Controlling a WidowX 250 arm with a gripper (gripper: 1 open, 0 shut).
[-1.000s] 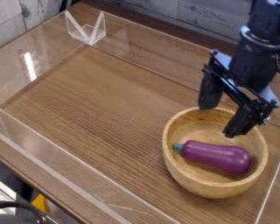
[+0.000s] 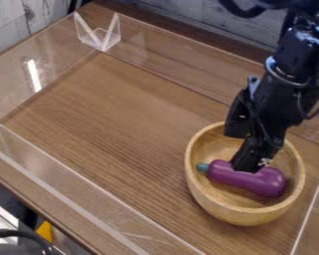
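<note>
A purple eggplant (image 2: 253, 180) with a small green stem lies in a wooden bowl (image 2: 209, 199) at the lower right. My black gripper (image 2: 246, 147) hangs over the back half of the bowl, its fingers open and pointing down at the eggplant. The gripper and arm hide part of the bowl's back rim.
The wooden table (image 2: 89, 120) is clear at the left and middle. A clear, angular container (image 2: 96, 32) stands at the back left. Grey walls border the table at the back and upper left.
My gripper has moved down toward the eggplant and turned, with its fingers now lower in the bowl. The bowl and eggplant look unmoved.
</note>
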